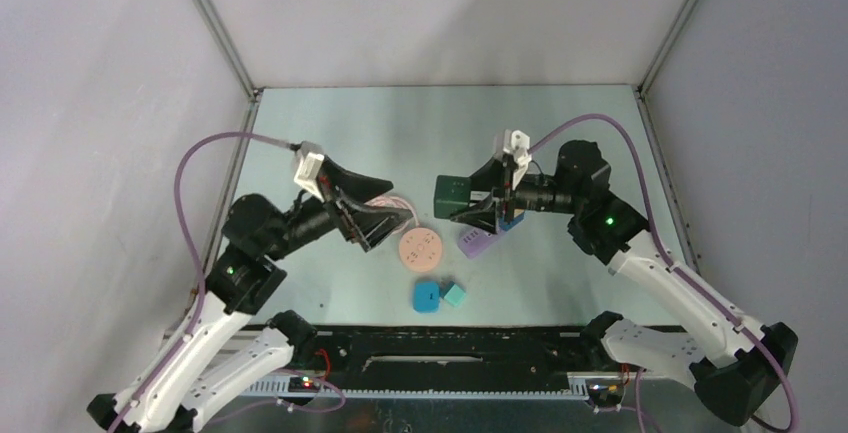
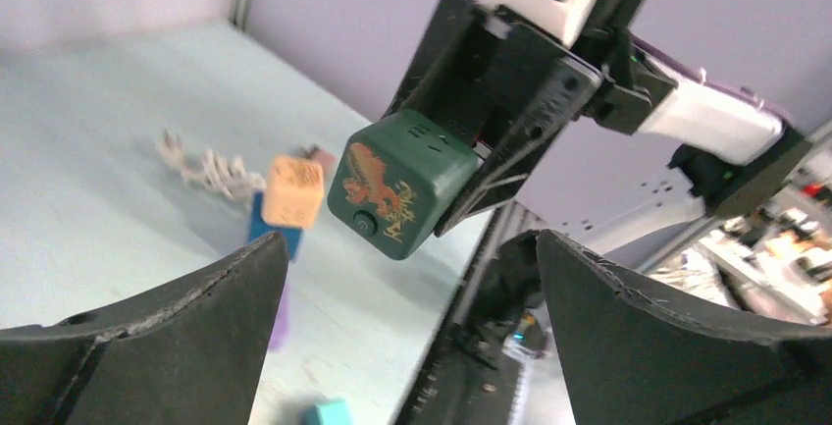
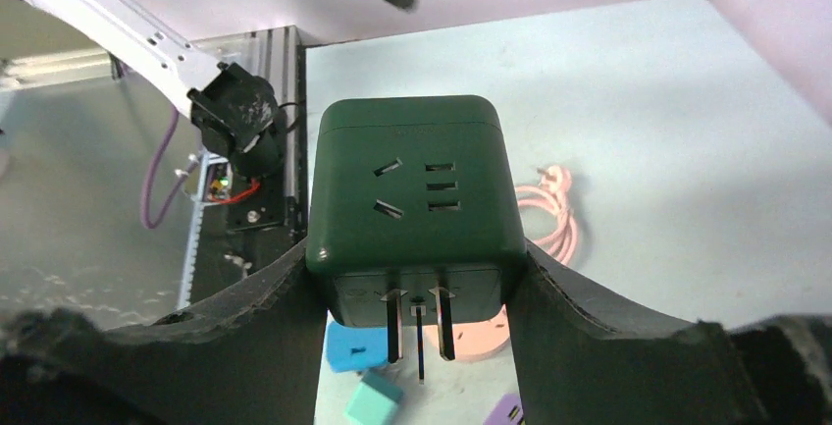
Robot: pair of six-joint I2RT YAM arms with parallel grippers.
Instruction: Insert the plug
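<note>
A green cube socket adapter [image 1: 452, 196] is held by my right gripper [image 1: 482, 193] in mid-air over the table. In the right wrist view the adapter [image 3: 412, 189] sits between the fingers, socket holes facing the camera and metal prongs at its lower side. The left wrist view shows a dragon picture on its face [image 2: 378, 189]. My left gripper [image 1: 385, 211] stands open to the left of it, apart, with nothing between its fingers.
Below lie a pink round socket [image 1: 420, 249], a blue block [image 1: 426, 296], a cyan cube [image 1: 454, 294], a purple strip [image 1: 477, 243] and a coiled pink cable [image 3: 554, 209]. The back of the table is mostly clear.
</note>
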